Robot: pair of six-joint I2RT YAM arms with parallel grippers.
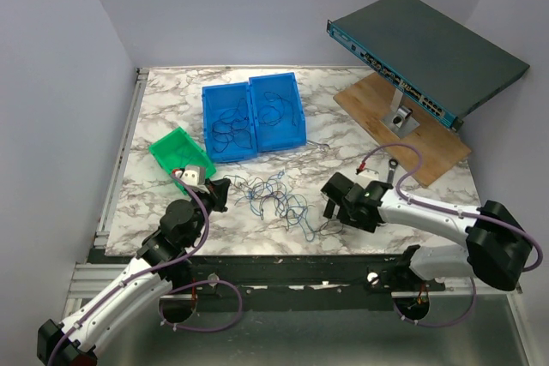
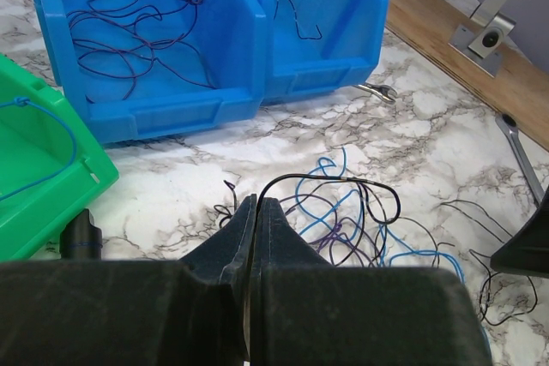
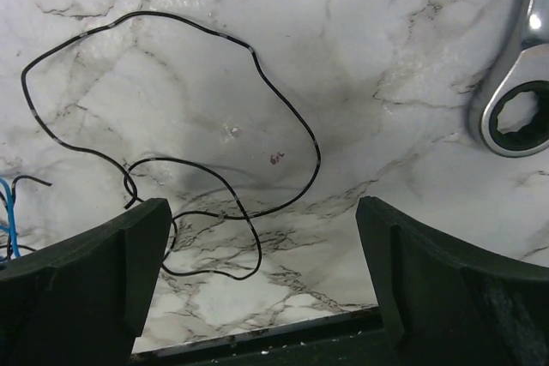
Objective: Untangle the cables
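Note:
Near the front centre of the table lies a tangle of blue, black and purple cables [image 1: 276, 199]. My left gripper, left of the tangle, is shut on a thin black cable [image 2: 330, 177], which rises from between its fingertips and curves over toward the heap. At the tangle's right end, my right gripper [image 1: 334, 213] is open and pointing down. A looped black cable [image 3: 296, 111] lies on the marble below it, partly between and partly beyond its spread fingers; nothing is gripped there. Blue strands [image 3: 10, 212] show at that view's left edge.
Two blue bins [image 1: 230, 159] with cables inside stand at the back. A green bin [image 1: 182, 153] holding a blue cable is behind my left gripper. Wrenches [image 3: 506, 100] lie to the right and by the bins. A wooden board [image 1: 364, 109] carries a rack device [image 1: 429, 49].

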